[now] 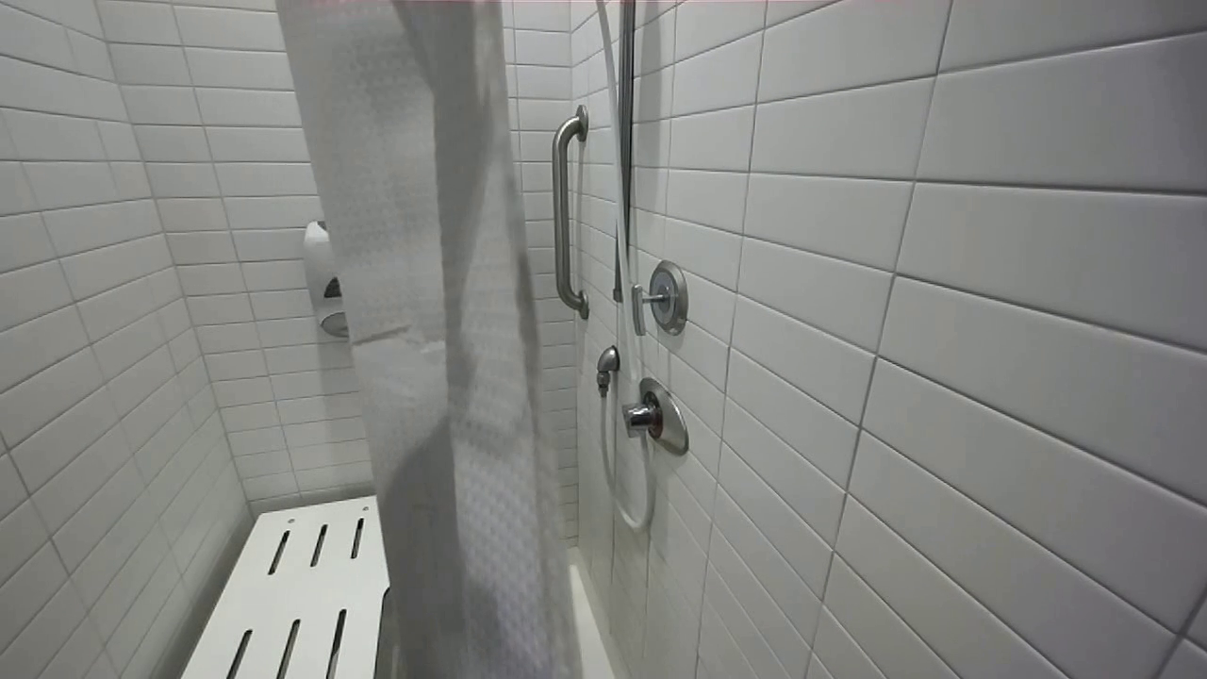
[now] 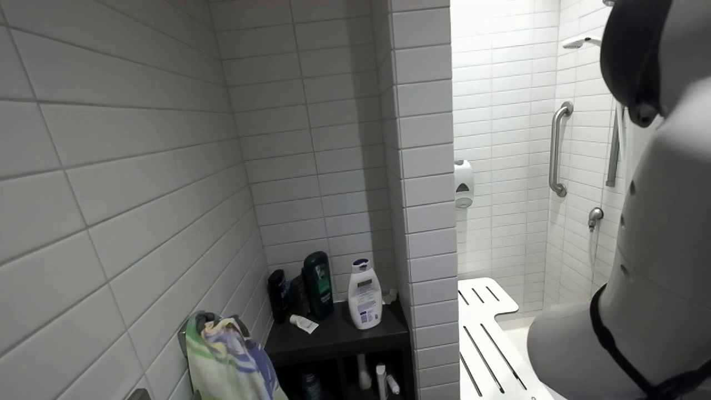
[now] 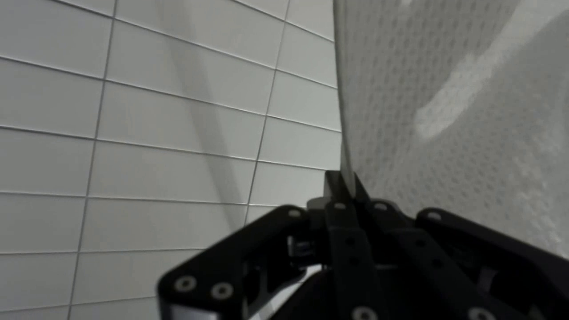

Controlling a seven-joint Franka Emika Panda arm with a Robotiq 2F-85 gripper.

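A whitish, textured shower curtain [image 1: 441, 339] hangs in a narrow, creased bunch across the middle of exterior view 1. In the wrist view the same curtain [image 3: 453, 106] fills the right side, and its straight edge runs down into my gripper. The black fingers [image 3: 331, 184] are closed together with that thin edge pinched between them. Exterior view 2 shows part of my grey arm [image 2: 633, 266] at the right, but not the fingers. Exterior view 1 does not show the gripper.
Inside the shower stand a slotted white bench [image 1: 289, 588], a wall dispenser [image 1: 324, 277], a grab bar [image 1: 562, 215] and a shower valve [image 1: 668, 298]. A dark shelf [image 2: 336, 336] holds several bottles, beside a hanging colourful towel [image 2: 230, 363]. Tiled walls close in on both sides.
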